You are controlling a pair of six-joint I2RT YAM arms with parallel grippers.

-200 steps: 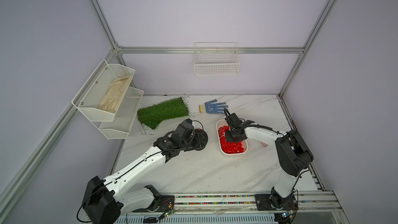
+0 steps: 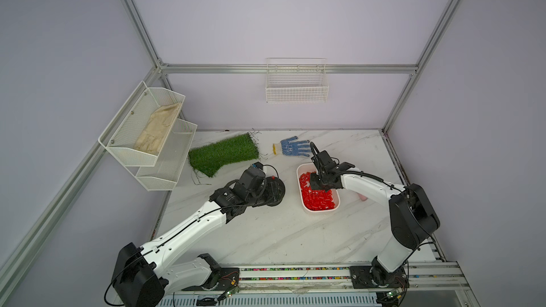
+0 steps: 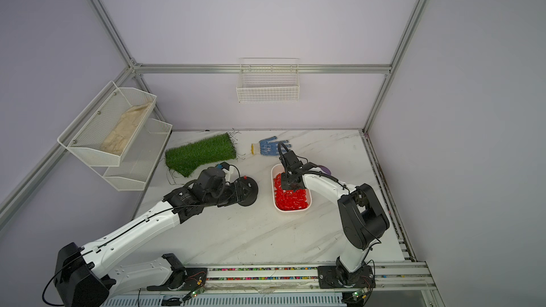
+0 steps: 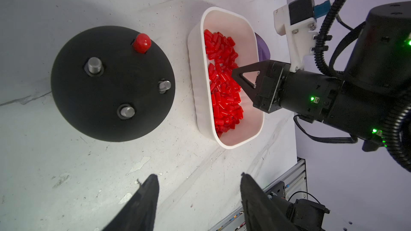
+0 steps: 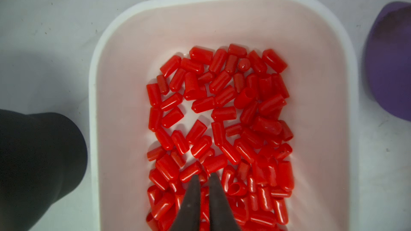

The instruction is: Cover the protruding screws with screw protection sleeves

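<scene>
A round black base (image 4: 85, 115) carries several screws. One wears a red sleeve (image 4: 142, 42); bare metal shows on three others: the left screw (image 4: 94, 65), the right one (image 4: 164, 86) and the lower one (image 4: 127, 111). My left gripper stands wide open near the base, nothing between its fingers. Many loose red sleeves (image 5: 214, 102) lie in a white tub (image 5: 115, 115). Over them is my right gripper, its fingers slightly apart; red shows between them, and whether a sleeve is gripped there is unclear.
A purple object (image 5: 391, 59) stands right beside the tub. Behind lie a blue glove (image 2: 294, 147) and a green turf mat (image 2: 224, 152). The front of the table (image 2: 284, 238) is clear.
My right arm has shifted slightly to the right and toward the back over the tub in the last second. The left arm has barely moved.
</scene>
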